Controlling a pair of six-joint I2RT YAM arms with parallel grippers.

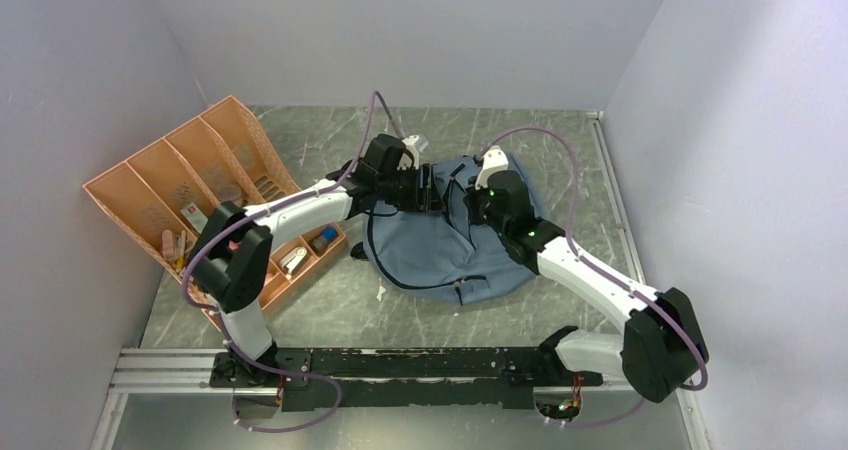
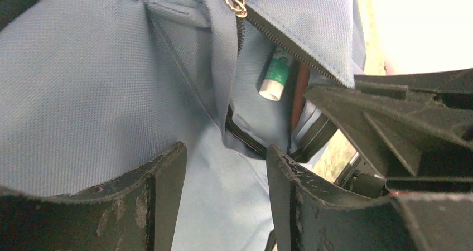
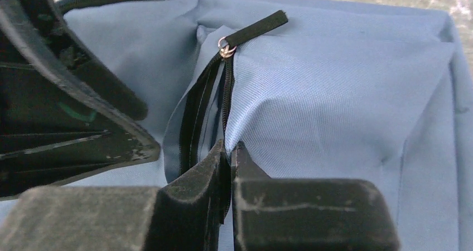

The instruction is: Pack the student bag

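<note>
The grey-blue bag lies on the table with its black-zippered opening partly parted. Through the gap, a green and white tube and a brown strip show inside it. Over the bag's upper left part is my left gripper, its fingers wide apart and empty, with the fabric beyond them. On the other side of the opening, the fingers of my right gripper are close together with the edge of the bag's flap pinched between their tips. The two grippers are close to each other.
At the left stands a tilted orange organizer holding several items, among them a white object and a blue-capped bottle. My left arm crosses over it. Free table surface lies behind and right of the bag.
</note>
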